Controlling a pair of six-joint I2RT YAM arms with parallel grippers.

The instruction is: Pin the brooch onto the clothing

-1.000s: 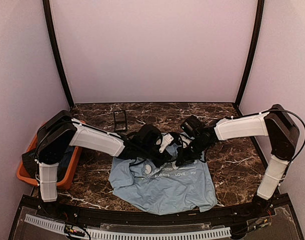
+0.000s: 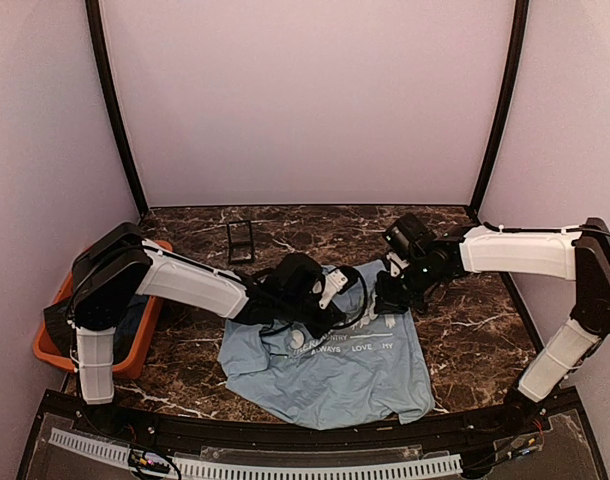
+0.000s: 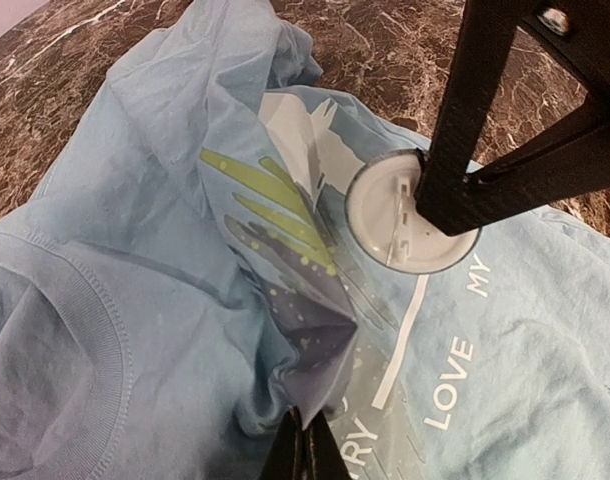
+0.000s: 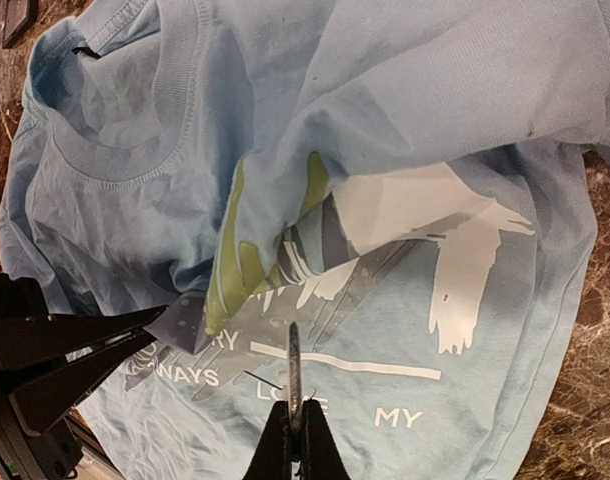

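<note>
A light blue shirt (image 2: pixel 355 385) lies spread on the table, its printed front up. My left gripper is shut on a raised fold of it, and the pinched cloth (image 4: pixel 182 322) stands up at its tips in the right wrist view. The brooch (image 3: pixel 403 235) is a round white badge with its pin side showing in the left wrist view. My right gripper is shut on the brooch's edge, and the brooch (image 4: pixel 294 355) appears edge-on in the right wrist view. It hangs over the print, apart from the raised fold. In the top view both grippers' tips are hard to make out.
An orange bin (image 2: pixel 140 345) with dark contents stands at the left. A small black frame (image 2: pixel 241 242) lies behind the shirt. The marbled table (image 2: pixel 485 360) is bare to the right of the shirt. Both arms reach in close together over the cloth.
My right gripper has drawn back to the right and a little toward the rear, away from the left one. The left arm has stayed almost still over the shirt.
</note>
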